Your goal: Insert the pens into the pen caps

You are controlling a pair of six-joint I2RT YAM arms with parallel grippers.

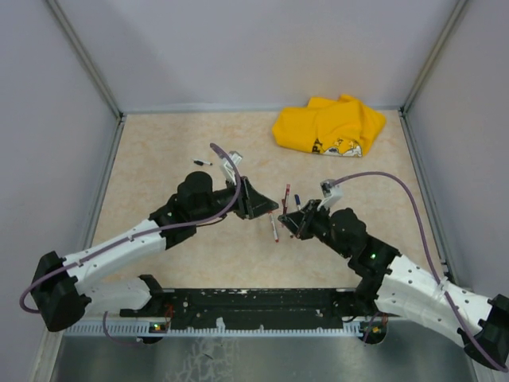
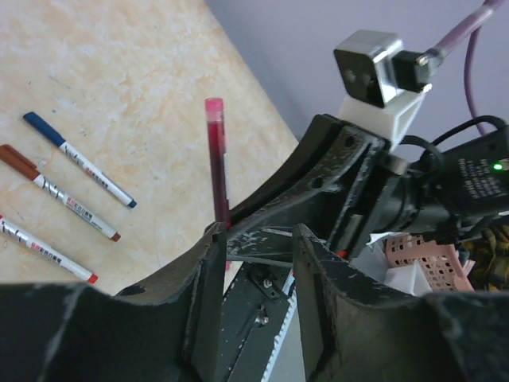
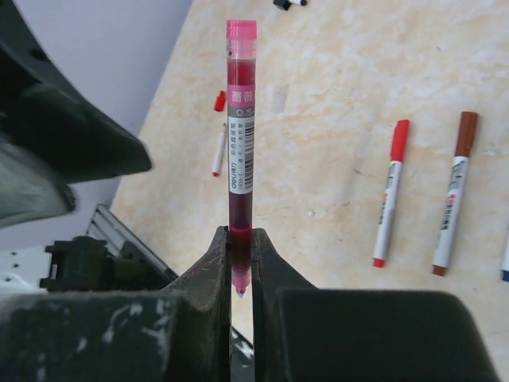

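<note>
My right gripper is shut on the lower part of a pink-tipped pen [image 3: 241,131], which stands upright, its label facing the right wrist view. The same pen [image 2: 217,159] shows in the left wrist view, beyond my left gripper. That gripper's fingers are apart with nothing between them; it is beside the held pen, not touching it. On the table lie a red-capped pen [image 3: 389,195], a brown-capped pen [image 3: 456,195] and a blue-capped pen [image 2: 79,159]. Farther off, a small red cap [image 3: 219,101] lies near a white pen [image 3: 219,151].
A black-and-white pen [image 1: 203,162] lies at the left back of the table. A crumpled yellow T-shirt [image 1: 329,126] covers part of the back right. Both arms meet over the middle; bare tabletop [image 1: 159,139] shows at the back left.
</note>
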